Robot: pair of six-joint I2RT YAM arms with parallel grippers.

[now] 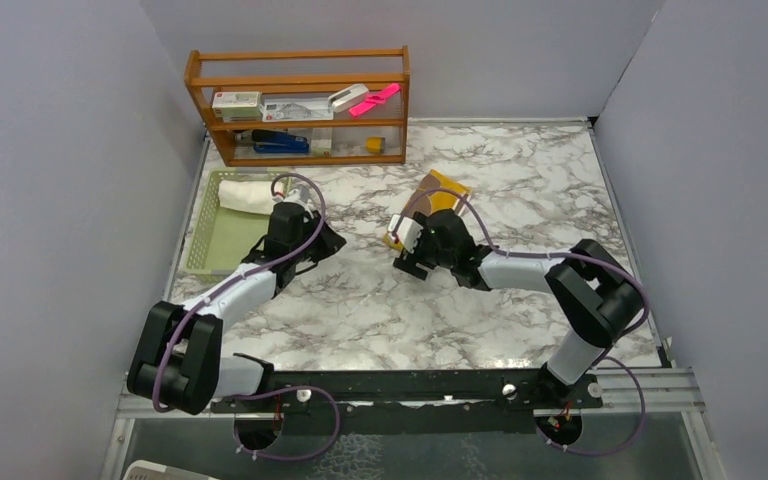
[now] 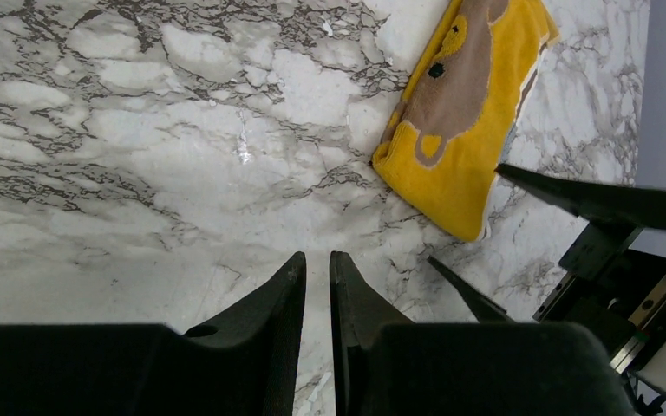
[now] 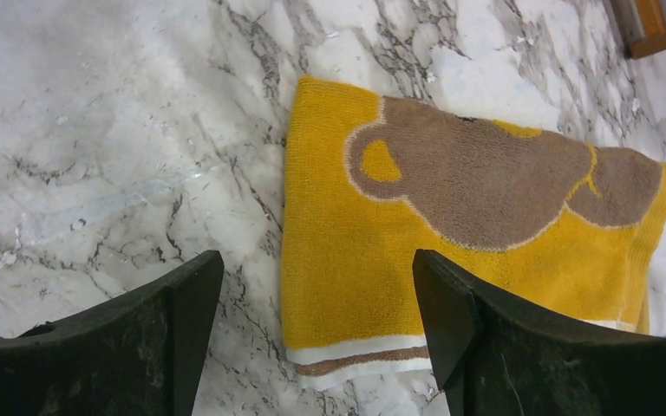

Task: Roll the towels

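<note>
A folded yellow towel [image 1: 448, 196] with a brown animal pattern lies flat on the marble table; my right arm hides part of it from above. In the right wrist view the towel [image 3: 347, 260] spreads ahead of my right gripper, whose fingers stand apart with nothing held between them. My left gripper is shut over bare table, left of the towel [image 2: 455, 113], with nothing between its fingertips. A rolled white towel [image 1: 247, 196] rests inside the green basket [image 1: 205, 245].
Behind the basket stands a wooden shelf [image 1: 300, 82] with boxes and tools. Bare marble lies in front of the towel and to its right. In the left wrist view the right gripper's fingers [image 2: 572, 195] reach close to the towel's near edge.
</note>
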